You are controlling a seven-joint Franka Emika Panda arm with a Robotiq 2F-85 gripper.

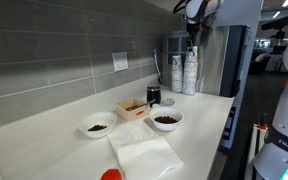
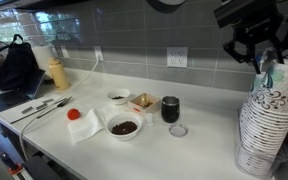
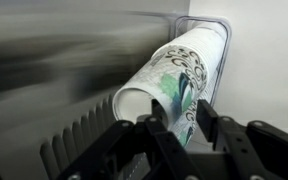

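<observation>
Tall stacks of white patterned paper cups stand at the far right end of the counter. My gripper is at the top of a stack, by the rim of the uppermost paper cup. In the wrist view the top cup's open mouth faces me, and its printed side runs away to the upper right. The gripper's fingers stand apart, one over the mouth and one outside the wall, with the cup's edge between them. Whether either finger touches the cup cannot be made out.
White bowls with dark contents, a small wooden box, a black canister and a glass lid sit along the counter. A white towel and a red object lie nearer. The counter's front middle is clear.
</observation>
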